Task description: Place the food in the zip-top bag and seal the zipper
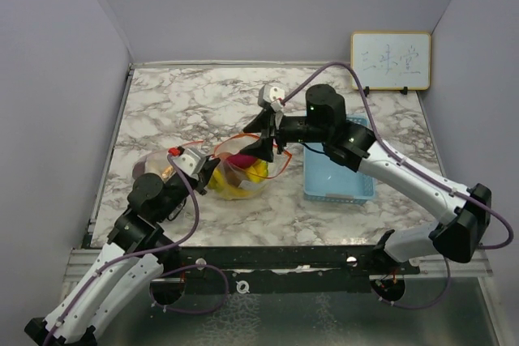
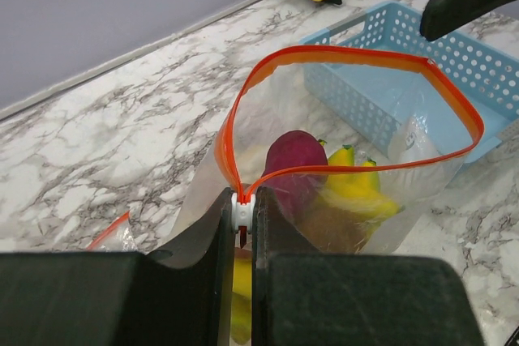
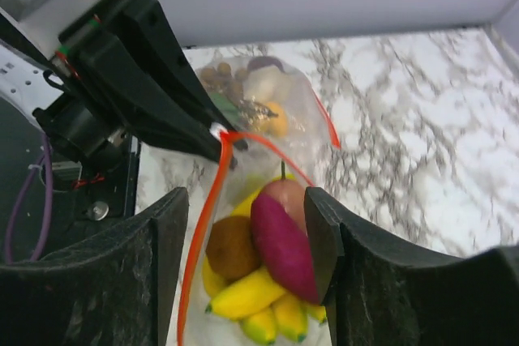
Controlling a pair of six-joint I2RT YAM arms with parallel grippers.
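Note:
An open zip bag [image 2: 203, 192] with red-orange zipper rim holds a purple eggplant-like food [image 2: 288, 160], yellow bananas [image 3: 251, 297] and a brown potato [image 3: 231, 249]. My left gripper is shut on the zipper end with its white slider, at the bag's left end. My right gripper [image 1: 255, 139] is part open above the bag's right side; in the right wrist view its fingers flank the zipper rim from above, with no grip visible.
A second bag of food [image 3: 251, 87] lies at the left. A blue basket [image 1: 340, 192] stands right of the bag, and a whiteboard [image 1: 389, 58] at the back right. The back middle is clear.

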